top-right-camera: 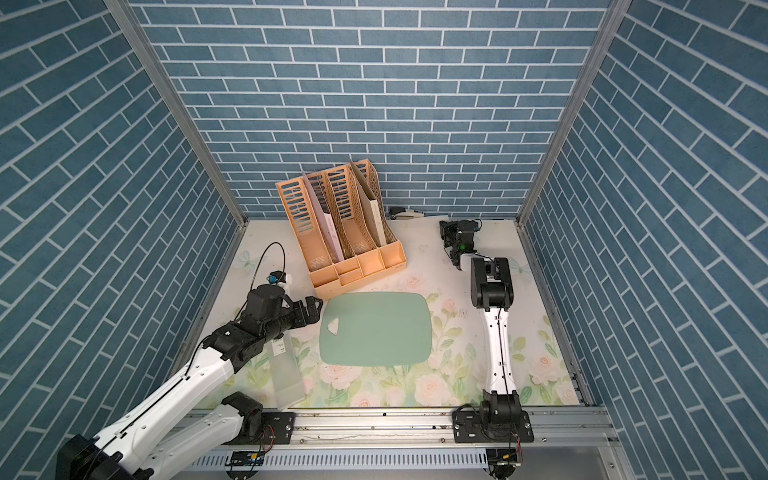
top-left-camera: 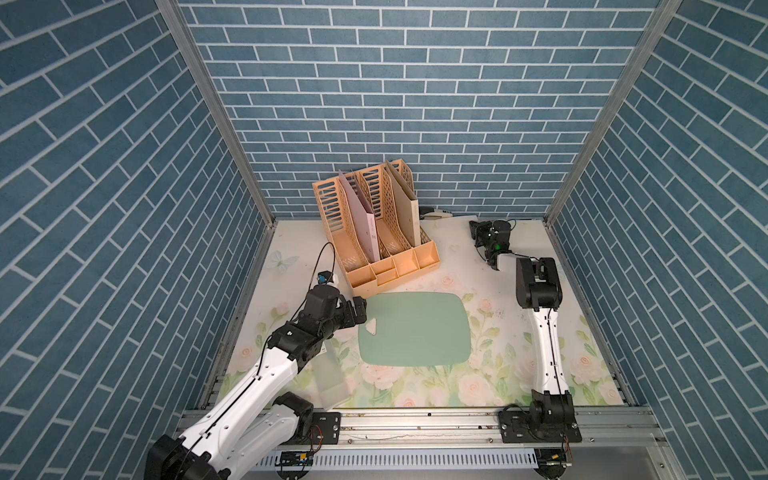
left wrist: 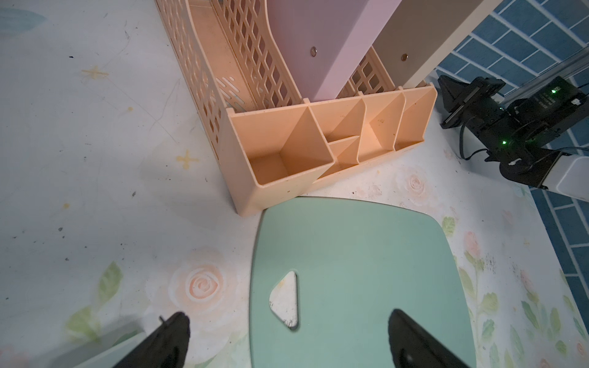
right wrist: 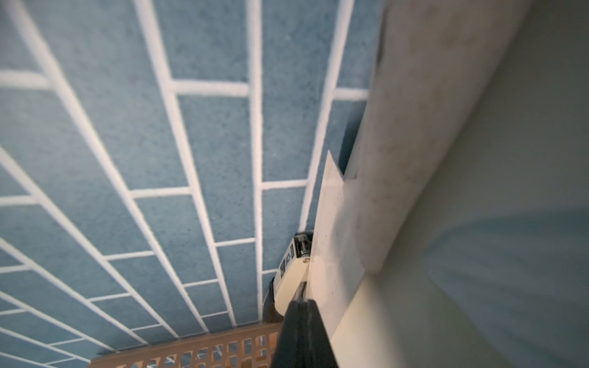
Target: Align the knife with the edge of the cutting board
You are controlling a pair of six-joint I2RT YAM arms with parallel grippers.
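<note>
The green cutting board [top-left-camera: 414,336] lies flat in the middle of the table, its handle hole at the left. No knife shows clearly; a pale, flat, pointed piece [right wrist: 334,245] by the back wall may be its blade, but I cannot tell. My right gripper is at the back right, shut with nothing between its fingers. That pale piece lies outside them, beyond the tips in the right wrist view. My left gripper is open and empty, over the board's left side.
An orange file organizer [top-left-camera: 385,272] with two upright folders stands close behind the board. A cream-and-black stapler-like object [right wrist: 291,276] sits against the back wall. A translucent flat piece [top-left-camera: 329,376] lies below the left arm. Table to the board's right is clear.
</note>
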